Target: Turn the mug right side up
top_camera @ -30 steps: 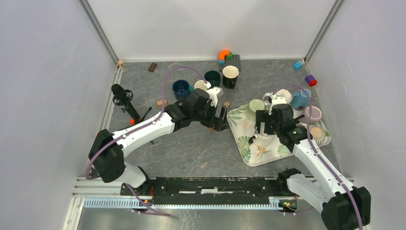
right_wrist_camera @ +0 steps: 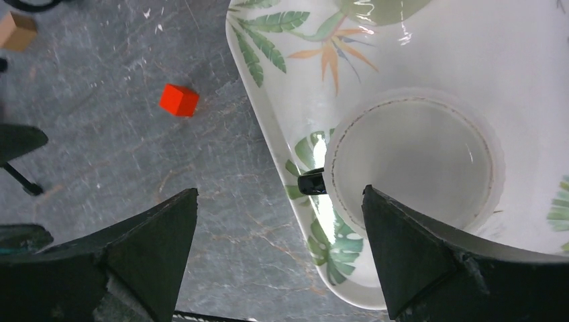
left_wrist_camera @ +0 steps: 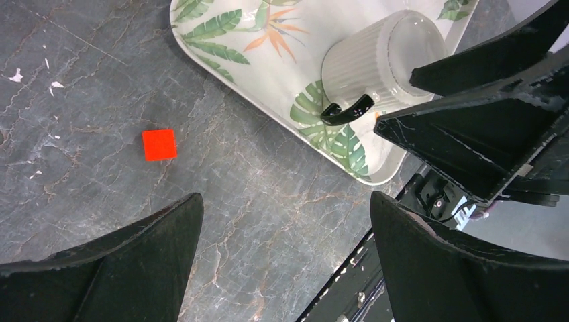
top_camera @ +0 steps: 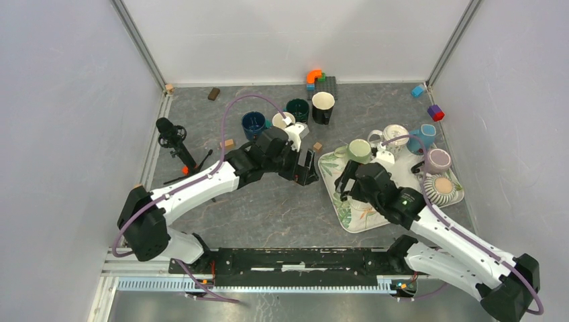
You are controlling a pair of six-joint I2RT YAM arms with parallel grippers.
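Observation:
A white ribbed mug with a black handle rests on the leaf-patterned tray; its pale round end fills much of the right wrist view point(right_wrist_camera: 412, 157), handle toward the tray's left edge. My right gripper point(top_camera: 345, 178) is open above the mug, its fingers empty, low and close over it in the right wrist view. My left gripper point(top_camera: 305, 168) hangs open over the floor just left of the tray, with nothing between its fingers, a red cube point(left_wrist_camera: 159, 144) below in its view.
More mugs crowd the tray's back and right, including a green one point(top_camera: 359, 151) and a pink one point(top_camera: 438, 161). Dark mugs point(top_camera: 253, 124) stand behind my left arm. A black stand point(top_camera: 174, 144) is at the left. Bare floor lies front-left of the tray.
My right gripper has moved left over the mug, and its arm has turned. The left gripper has stayed nearly in place, with its arm shifting slightly.

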